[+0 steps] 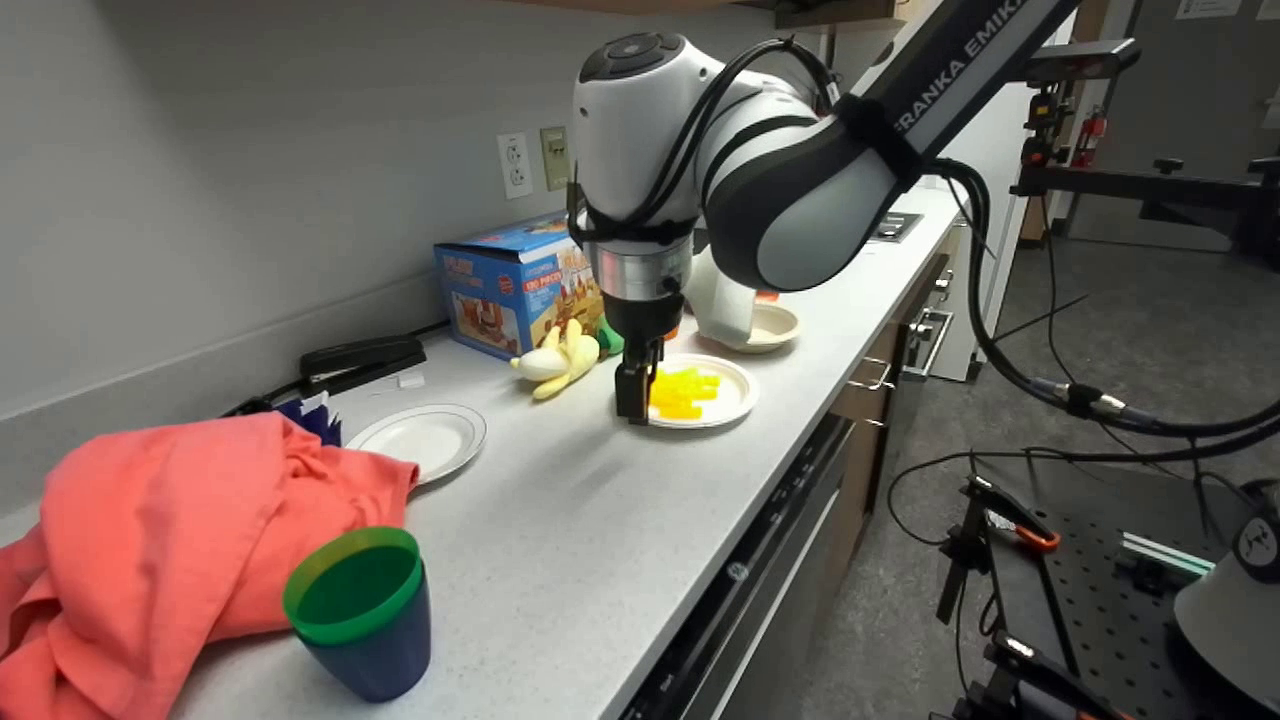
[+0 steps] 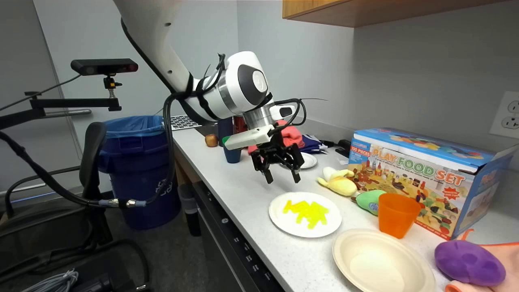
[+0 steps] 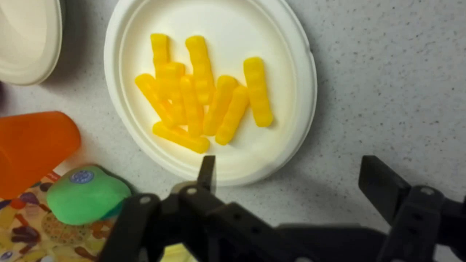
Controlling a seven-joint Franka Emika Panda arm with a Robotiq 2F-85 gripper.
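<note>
Several yellow crinkle-cut fries lie in a loose heap on a round white plate, with one fry a little apart from the others. My gripper is open and empty, its two fingers wide apart just off the plate's edge. In the second exterior view the gripper hangs above the counter, on the towel side of the plate. The first exterior view has the gripper low, partly covering the plate's near-left rim.
A cream bowl, an orange cup, a green toy, a toy banana and the food-set box surround the plate. Closer lie a second plate, a red towel and stacked cups. Mid-counter is clear.
</note>
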